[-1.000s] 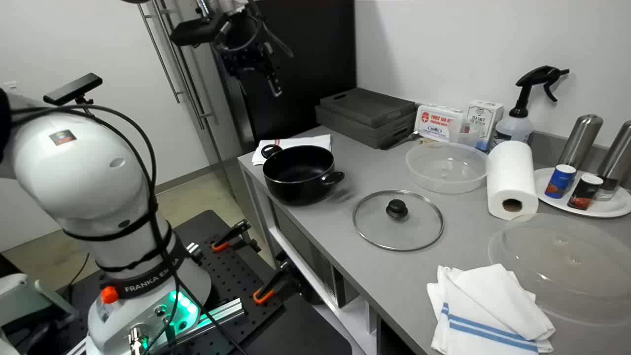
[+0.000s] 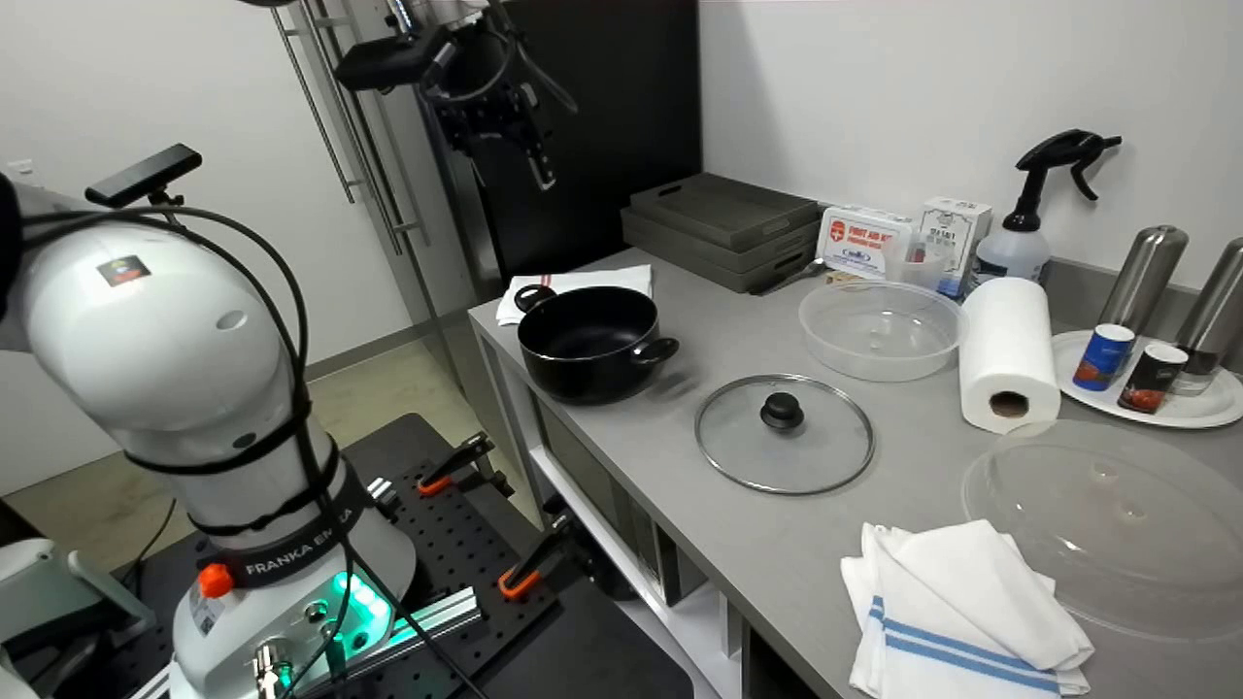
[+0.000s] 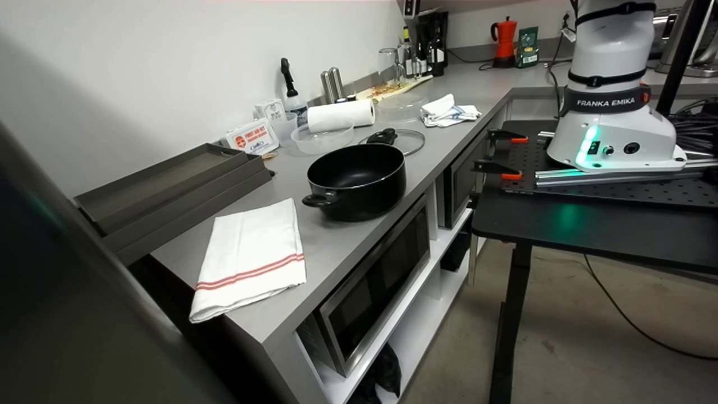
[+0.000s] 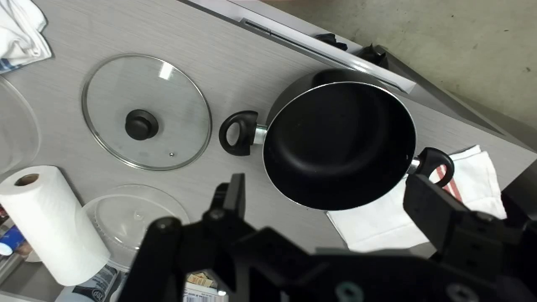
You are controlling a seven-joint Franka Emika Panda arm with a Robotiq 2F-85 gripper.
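Note:
High above the far end of the counter, my gripper (image 2: 513, 163) hangs open, well clear of everything below. In the wrist view its two dark fingers (image 4: 234, 196) stand wide apart with nothing held between them. A black two-handled pot (image 2: 588, 344) sits uncovered and empty near the counter's front edge. Its glass lid (image 2: 746, 449), with a black knob (image 4: 141, 125), lies flat on the counter beside it. A white towel with red stripes (image 3: 252, 256) is spread at the counter's end, next to the pot.
Stacked grey trays (image 2: 722, 227) stand against the wall. A clear plastic bowl (image 2: 882, 332), a paper towel roll (image 2: 1009, 349) and a spray bottle (image 2: 1016, 247) line the back. Toward the near end lie a blue-striped towel (image 2: 961, 612) and a clear plastic cover (image 2: 1154, 524). Bare counter surrounds the lid.

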